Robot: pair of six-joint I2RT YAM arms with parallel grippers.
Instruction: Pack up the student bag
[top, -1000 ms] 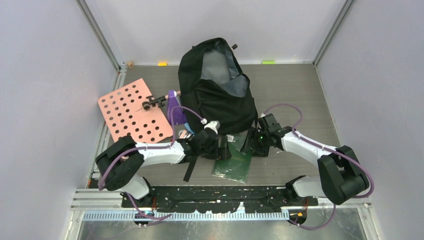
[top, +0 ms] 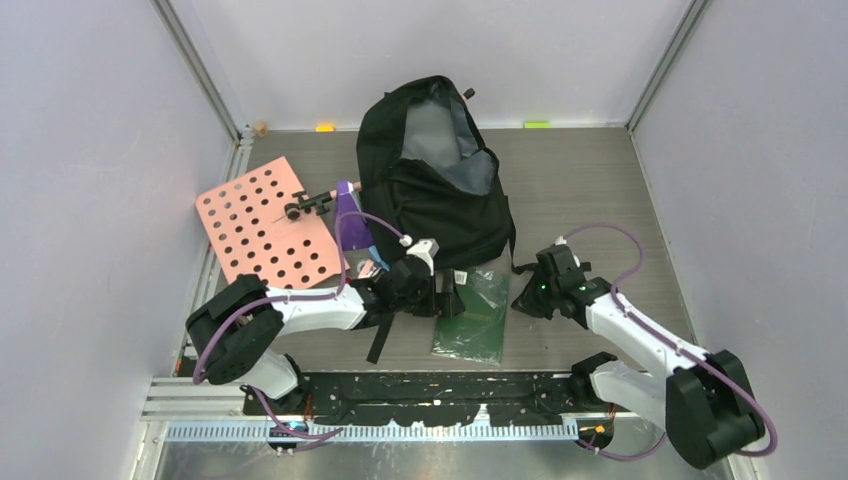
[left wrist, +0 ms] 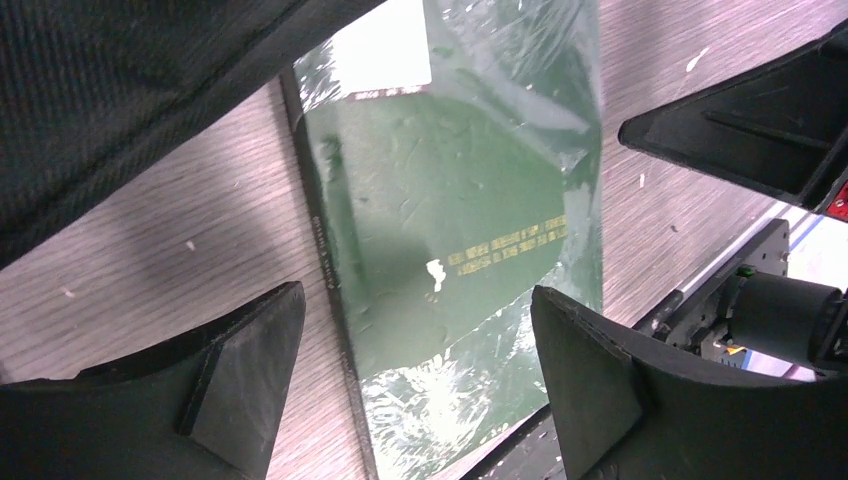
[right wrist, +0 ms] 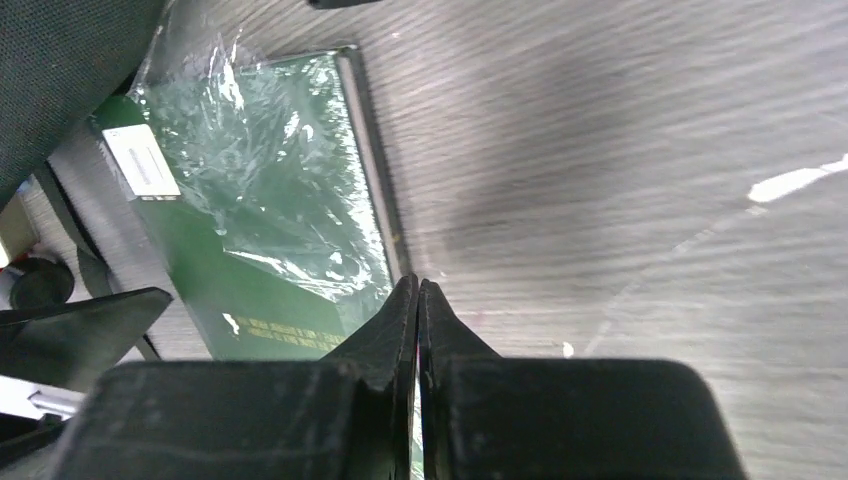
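A green notebook in clear plastic (top: 475, 325) lies flat before the black backpack (top: 430, 220), whose top gapes open on a grey lining. My left gripper (top: 445, 295) is over the notebook's left side. In the left wrist view its fingers stand wide apart, with the green cover (left wrist: 450, 200) visible between and nothing gripped. My right gripper (top: 530, 300) is just right of the notebook. In the right wrist view its fingertips (right wrist: 405, 295) are pressed together beside the notebook's edge, and nothing clear shows between them.
A pink perforated board (top: 255, 225), a purple item (top: 350, 225) and a small stand-like tool (top: 305, 205) lie left of the backpack. A black strap (top: 380, 340) lies left of the notebook. Bare table (top: 590, 180) spreads at the right.
My right gripper has drawn back to the right and toward the front, off the notebook. The notebook has shifted slightly. The left arm has moved only a little.
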